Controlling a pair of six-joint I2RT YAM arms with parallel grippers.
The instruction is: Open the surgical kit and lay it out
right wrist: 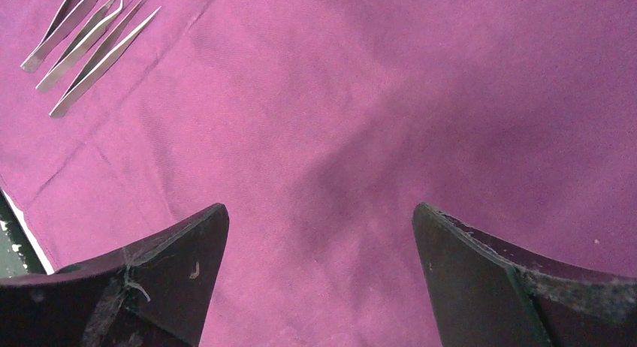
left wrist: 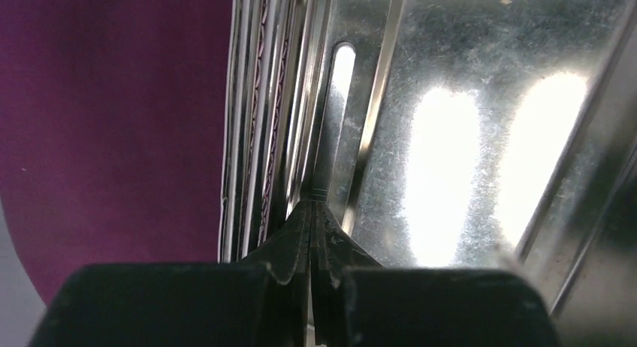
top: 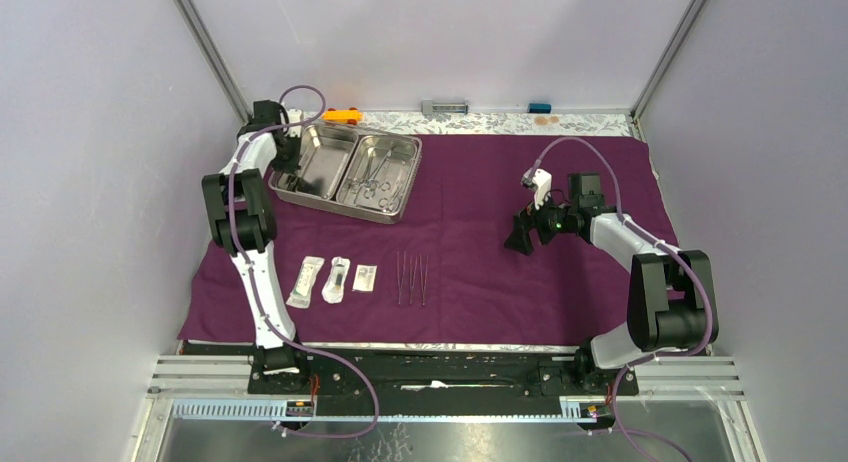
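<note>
The metal tray (top: 340, 208) stands at the back left and has two compartments. Scissor-like instruments (top: 377, 182) lie in its right compartment. My left gripper is shut over the left compartment, close to the tray wall. A flat, round-ended steel handle (left wrist: 336, 107) lies along that wall, its near end meeting the fingertips; whether any of it is between them cannot be told. On the cloth, tweezers (top: 412, 279) lie in a row beside white packets (top: 306, 282). Over bare cloth at the right, my right gripper is open and empty.
The purple cloth (top: 480, 292) is clear from the tweezers to the right arm. Behind the tray sits an orange object (top: 343, 115); a grey box (top: 444, 108) and a blue block (top: 539, 108) are along the back edge.
</note>
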